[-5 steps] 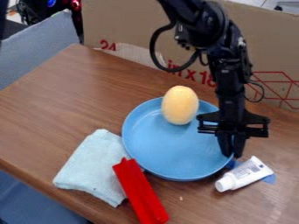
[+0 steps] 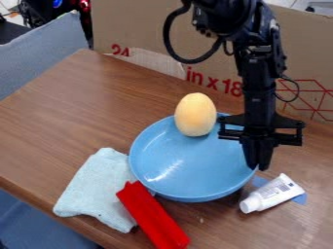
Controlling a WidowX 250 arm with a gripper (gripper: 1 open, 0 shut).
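Observation:
The black gripper point(image 2: 258, 156) points down at the right rim of a blue plate point(image 2: 182, 175), its fingertips close together at or just over the rim; whether they touch it I cannot tell. It looks shut, with nothing visible between its fingers. A yellow egg-shaped object point(image 2: 196, 114) stands at the back of the plate. A white tube point(image 2: 272, 194) lies at the plate's right front. A light cloth point(image 2: 92, 187) lies to the left, with a red long object point(image 2: 152, 216) beside it at the front.
A cardboard box point(image 2: 156, 58) walls the back of the wooden table point(image 2: 72, 117). The table's left part is otherwise clear. A grey padded edge point(image 2: 33, 58) runs along the left.
The gripper and arm have shifted very slightly, and the plate sits a little differently from a second ago. The other objects look almost unchanged.

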